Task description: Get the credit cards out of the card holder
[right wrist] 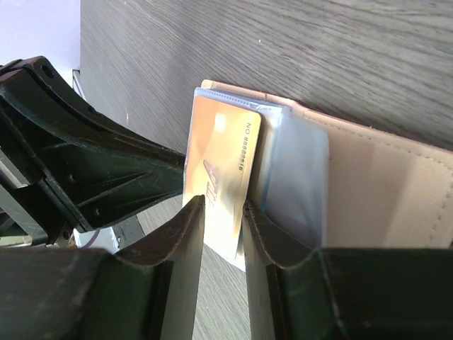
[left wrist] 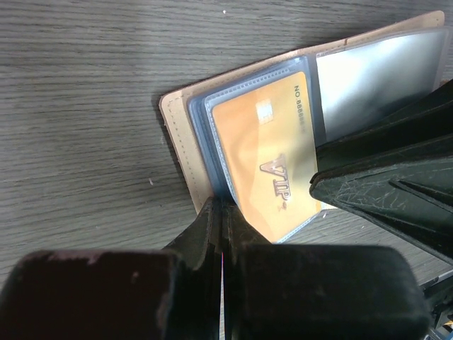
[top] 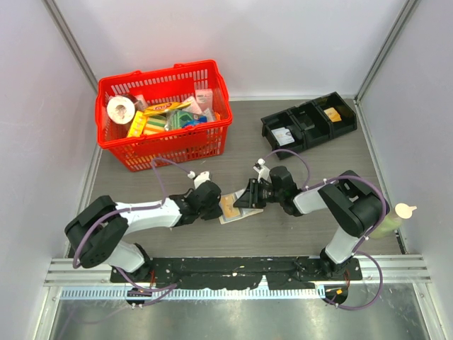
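The open card holder (top: 249, 212) lies on the table between both grippers, with a gold VIP card (left wrist: 258, 142) in a clear sleeve on its left part. My left gripper is shut at that sleeve's outer edge; I see nothing clearly held between its fingers. My right gripper has its fingertips on the gold card's edge in the right wrist view, slightly parted; whether the card is gripped I cannot tell. The card's lower part is hidden by the fingers.
A red basket (top: 102, 120) of mixed items stands at the back left. A black divided tray (top: 304, 127) is at the back right. Bare table surrounds the holder.
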